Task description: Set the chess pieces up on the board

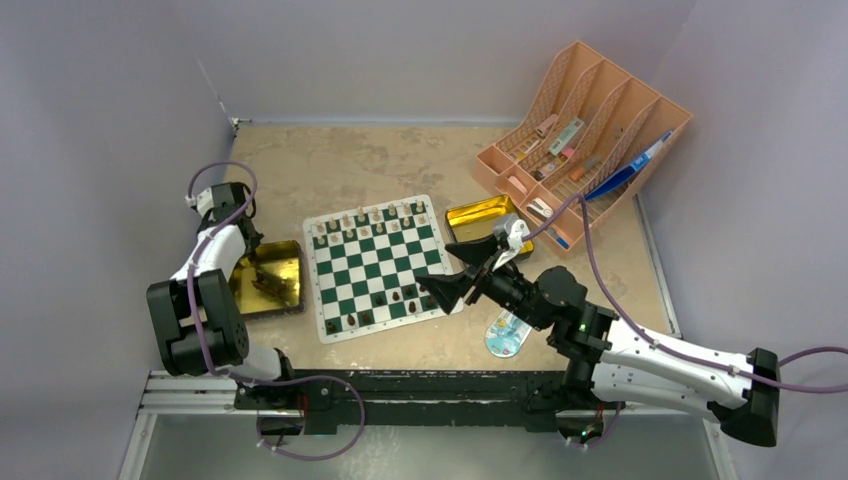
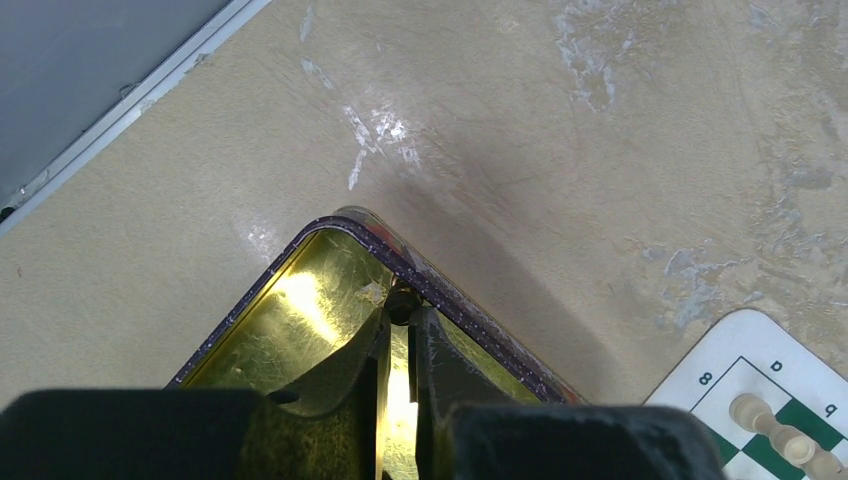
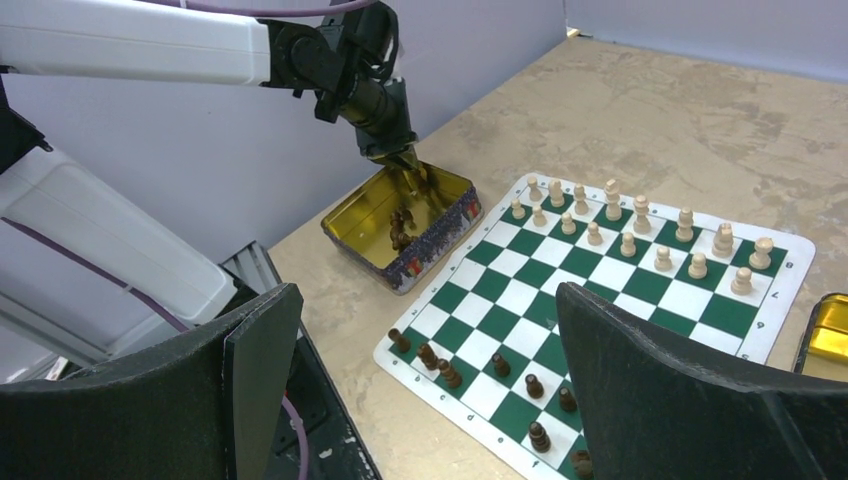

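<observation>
In the left wrist view my left gripper points down into a corner of the gold tray (image 2: 490, 340). Its fingertips stand a narrow gap apart at a dark chess piece (image 2: 400, 304) by the tray wall; whether they grip it I cannot tell. More dark pieces (image 3: 402, 232) lie in that tray. The green-and-white board (image 3: 512, 295) has light pieces (image 3: 641, 215) on its two far rows. Several dark pieces (image 3: 450, 373) stand along its near side. Above the board's right part, my right gripper (image 1: 436, 264) is wide open and empty.
A second gold tray (image 1: 465, 212) sits right of the board, partly behind the right gripper. An orange divided organizer (image 1: 600, 120) fills the back right. A small blue card-like item (image 1: 507, 335) lies near the front edge. The table behind the board is clear.
</observation>
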